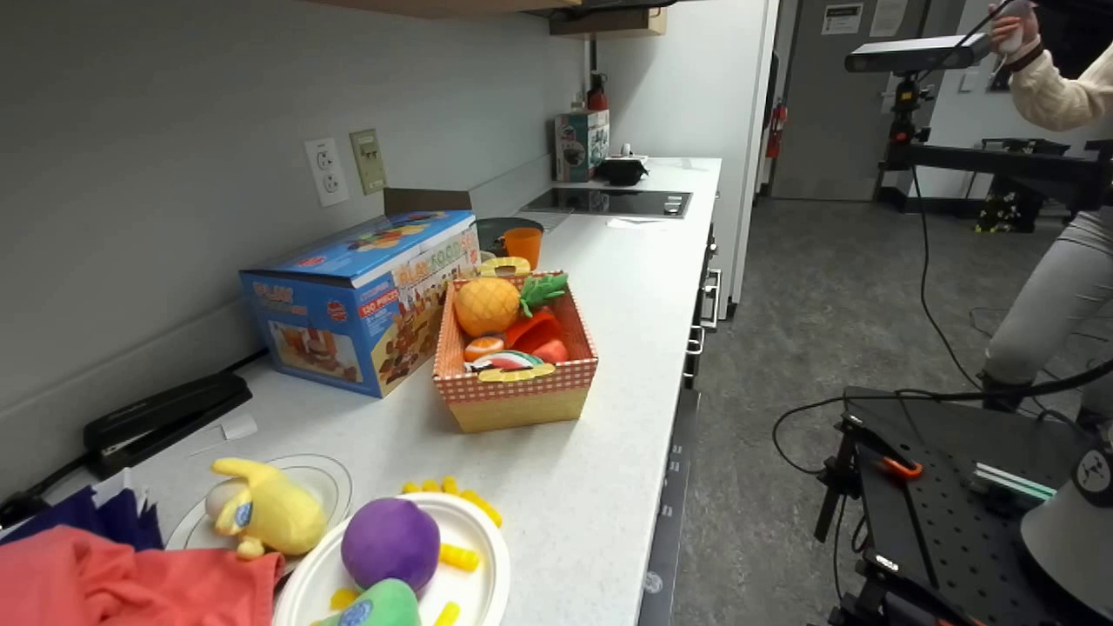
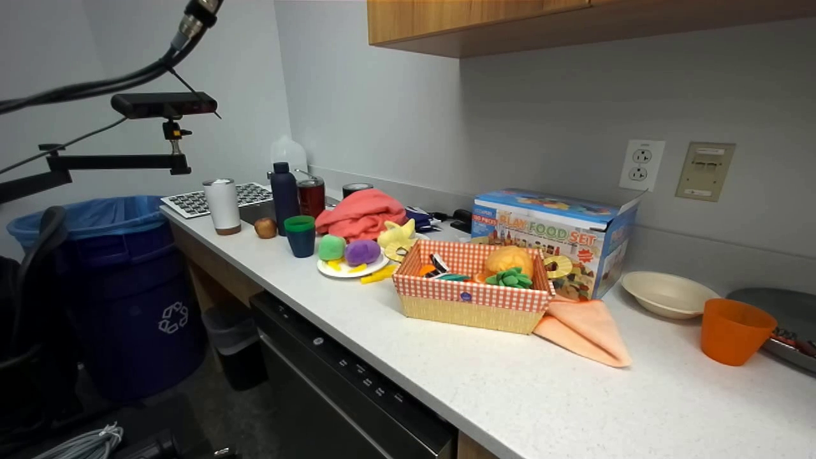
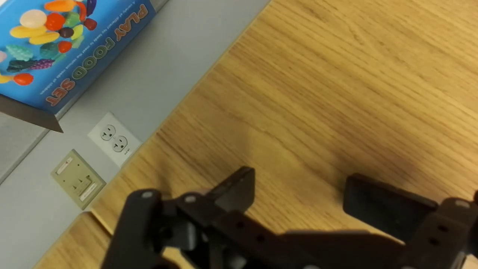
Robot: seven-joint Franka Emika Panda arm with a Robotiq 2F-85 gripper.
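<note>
In the wrist view my gripper stands open, its two dark fingers [image 3: 378, 204] well apart. Nothing is between them; behind them is the wooden front of the cabinet [image 3: 291, 103], and past its edge are the wall with an outlet and a switch plate, and a corner of the play food box. Neither exterior view shows the gripper. On the counter, a red-checked basket [image 1: 518, 405] holds a toy pineapple [image 1: 487, 306], red pieces [image 1: 538, 334] and other toy food. Close by, a white plate [image 1: 490, 534] carries a purple plush [image 1: 390, 543], a green plush [image 1: 377, 607] and yellow pieces. Beside that plate lies a yellow plush toy [image 1: 273, 508].
The play food box [image 1: 344, 303] stands against the wall beside the basket. An orange cup [image 2: 735, 330], a bowl [image 2: 669, 294] and a peach cloth [image 2: 585, 330] lie right of the basket. Several bottles and cups crowd the far left, including a white tumbler [image 2: 222, 206]. The front counter strip is clear.
</note>
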